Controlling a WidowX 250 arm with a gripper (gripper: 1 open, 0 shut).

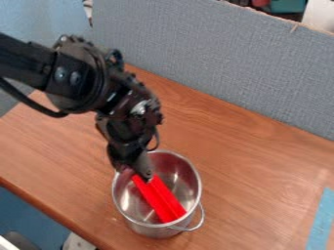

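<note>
A steel pot [185, 222] with a wire handle stands on the wooden table near the front. Inside it lies a red bar-shaped object [160, 198], slanting from the back left toward the front right. The black robot arm comes in from the upper left, and its gripper [133, 164] points down at the back-left rim of the pot, by the upper end of the red object. The fingertips are dark and partly hidden, so whether they are open or shut is unclear.
The wooden table [248, 166] is clear to the right and behind the pot, apart from a light blue strip [318, 220] at the right. A grey panel [222, 59] borders the back. The table's front-left edge is close to the pot.
</note>
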